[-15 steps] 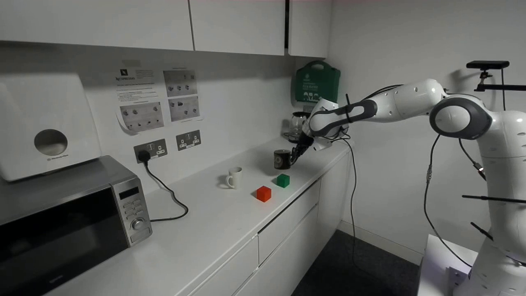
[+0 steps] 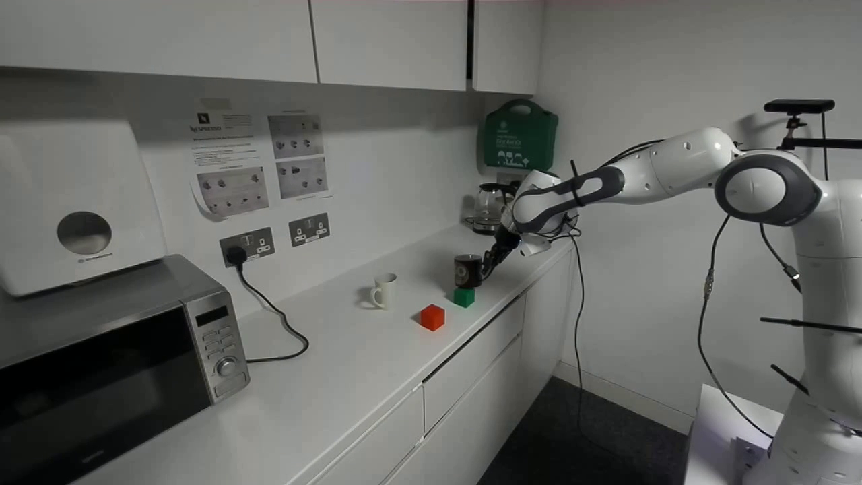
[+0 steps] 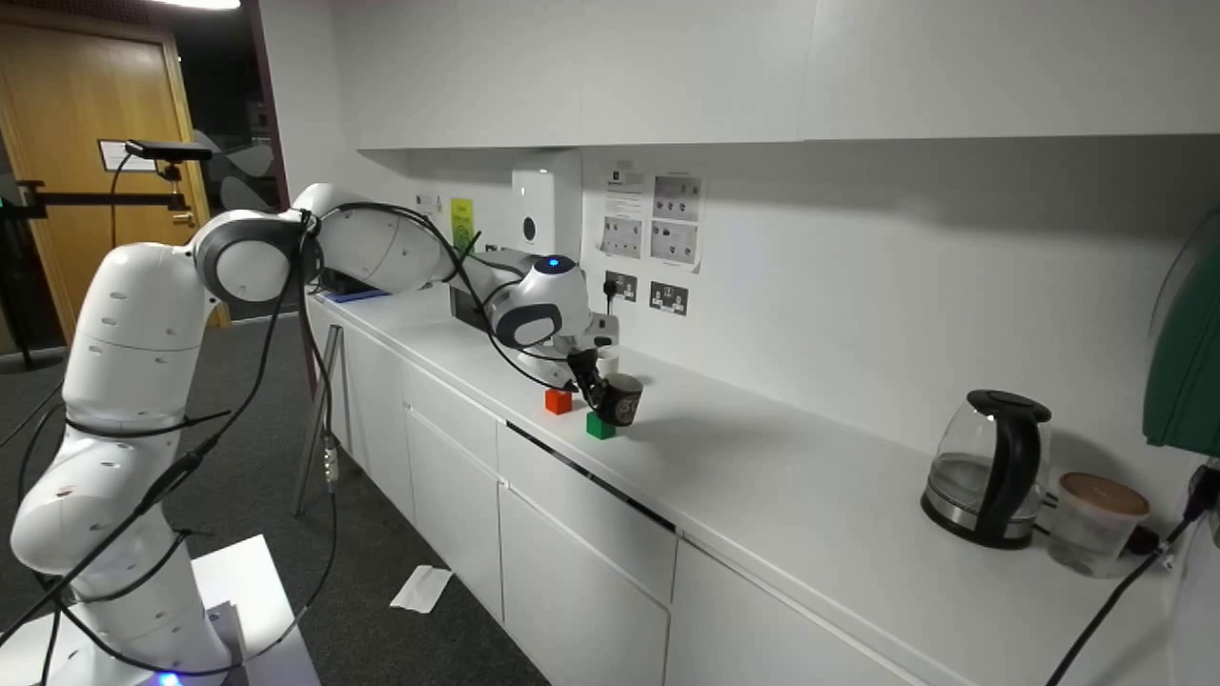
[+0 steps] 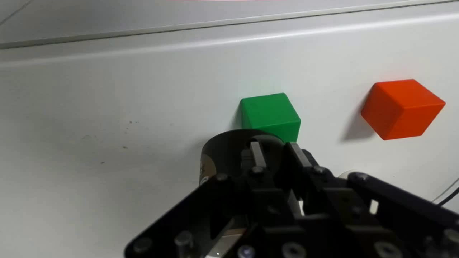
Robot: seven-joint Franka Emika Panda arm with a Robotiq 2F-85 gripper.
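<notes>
My gripper is shut on a dark mug (image 2: 467,271) with a pale round print. The mug tilts a little in exterior view 2, where its body (image 3: 622,400) appears just over the counter, close to the green cube. Part of that green cube (image 4: 271,113) is covered by the mug in the wrist view; whether the two touch I cannot tell. An orange-red cube (image 2: 432,318) rests farther toward the microwave. Behind the cubes, nearer the wall, a white mug (image 2: 384,291) stands upright. The fingers hide much of the dark mug in the wrist view.
A microwave (image 2: 121,356) fills one end of the counter. At the other end stand a glass kettle (image 3: 987,469) and a lidded tub (image 3: 1095,522). Counter space between the green cube and the kettle is clear. The counter's front edge (image 2: 420,380) runs close to the cubes.
The gripper has carried the dark mug toward the counter's front edge, so it now overlaps the top of the green cube in exterior view 1. Both cubes and the white mug stayed put.
</notes>
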